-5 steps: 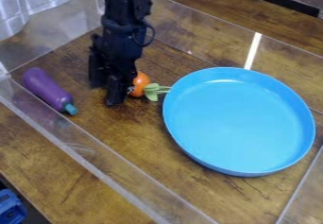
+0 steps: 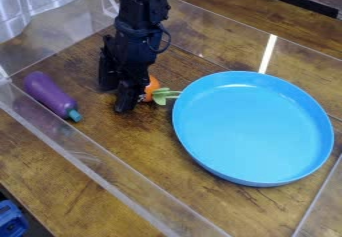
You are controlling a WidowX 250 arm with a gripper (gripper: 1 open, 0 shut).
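My black gripper (image 2: pixel 131 81) hangs low over the wooden table, just left of an orange vegetable (image 2: pixel 152 87) with pale green stalks, perhaps a toy carrot, which it partly hides; I cannot tell if the fingers touch it or how far they are apart. A purple eggplant-like toy (image 2: pixel 48 91) with a teal end lies to the left. A large blue plate (image 2: pixel 254 126) fills the right side.
Clear walls (image 2: pixel 94 167) border the wooden table. Bare wood lies below the gripper and at the upper right. A blue object (image 2: pixel 11 221) sits outside at the bottom left.
My gripper has shifted very slightly over the last second; the orange vegetable, purple toy and plate look unmoved.
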